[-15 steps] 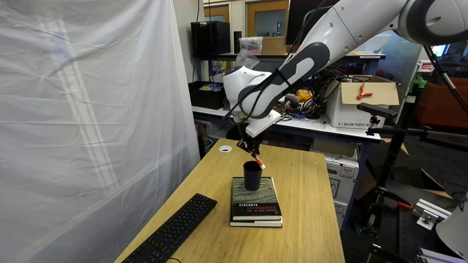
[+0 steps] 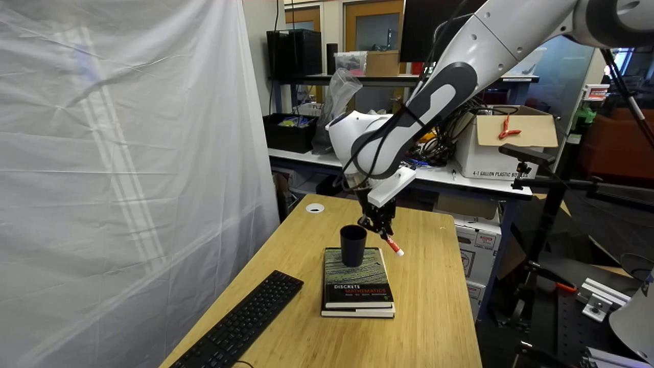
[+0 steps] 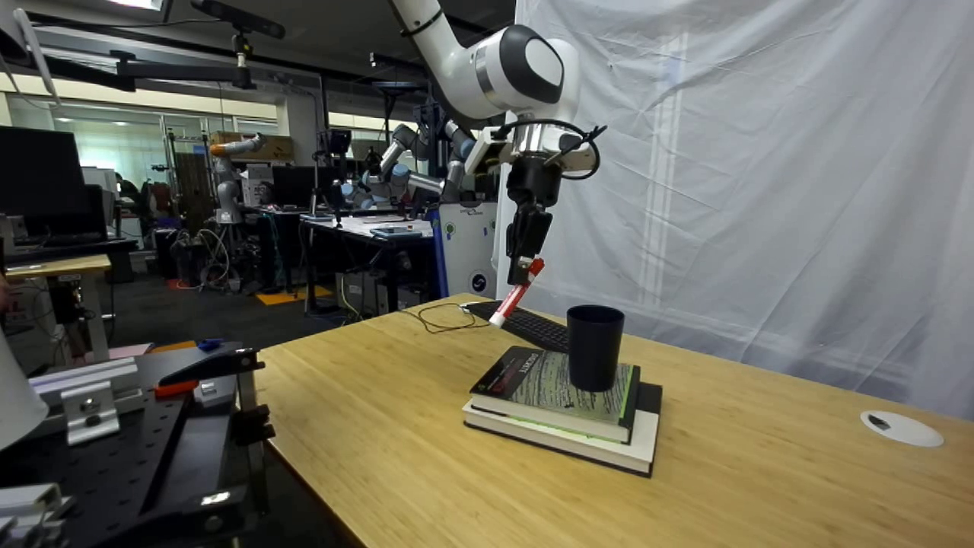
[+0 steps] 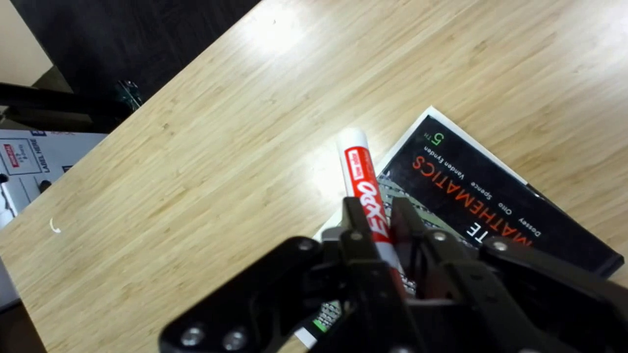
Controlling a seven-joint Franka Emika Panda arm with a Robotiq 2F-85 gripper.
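Observation:
A red and white Expo marker (image 4: 363,176) is pinched in my gripper, which is shut on it; its white end points out past the fingertips. In exterior view 1 the marker (image 2: 394,245) slants down to the right, in the air beside the black cup (image 2: 352,246). The cup stands upright on two stacked books (image 2: 355,285), the top one titled Discrete Mathematics. Exterior view 2 has the tilted marker (image 3: 517,294) above and to the left of the cup (image 3: 595,348), apart from it. The cup is out of the wrist view.
A black keyboard (image 2: 245,319) lies along the table's left side in exterior view 1. Bare wooden table (image 2: 429,288) stretches right of the books. A white curtain hangs at the left, and a cluttered bench stands behind.
In exterior view 1 my gripper has moved right and slightly down, carrying the marker from above the cup's rim to the cup's right. Cup and books have not moved.

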